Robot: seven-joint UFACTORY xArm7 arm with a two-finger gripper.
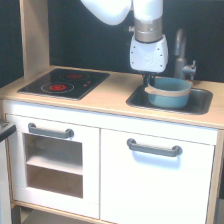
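A blue-grey pot (170, 93) is at the sink (205, 101), its lower part within the basin's outline. Whether it rests on the sink's bottom or hangs just above cannot be made out. My gripper (148, 80) comes down from above, its small dark fingers at the pot's left rim. The white wrist (149, 54) hides part of the space behind. At this size the grip on the rim is too small to judge.
The grey tap (180, 50) stands close behind the pot. A black cooktop (65, 82) with red rings lies on the left of the wooden counter (113, 92). Bare counter separates cooktop and sink. Below are two white cabinet doors (155, 180) with dark handles.
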